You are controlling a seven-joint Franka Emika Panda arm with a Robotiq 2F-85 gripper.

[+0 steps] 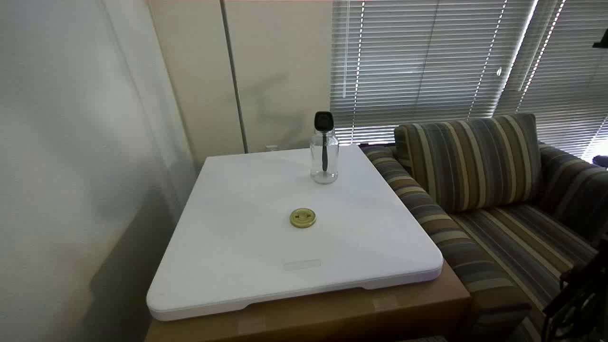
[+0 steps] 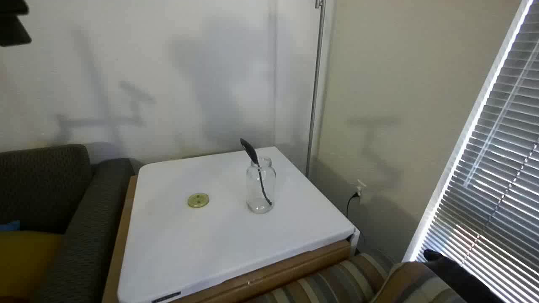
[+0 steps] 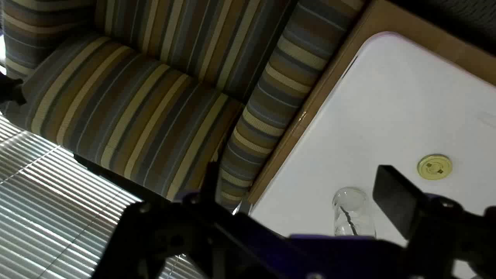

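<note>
In the wrist view my gripper is open, its two black fingers wide apart and nothing held between them. A clear glass jar (image 1: 317, 165) stands upright on the white table (image 1: 233, 228). Inside it leans a dark utensil (image 1: 323, 121), its broad head sticking out above the rim. The yellow-green round lid (image 1: 302, 217) lies flat on the table, apart from the jar. From the wrist, the jar (image 3: 351, 204) shows near the right finger (image 3: 393, 197), with its upper part hidden by the gripper body; the lid (image 3: 434, 167) is farther right.
A striped armchair (image 1: 484, 165) adjoins one side of the table, and a dark sofa (image 2: 96, 212) is at another. Walls and window blinds (image 1: 422, 62) stand beyond. Most of the tabletop is bare.
</note>
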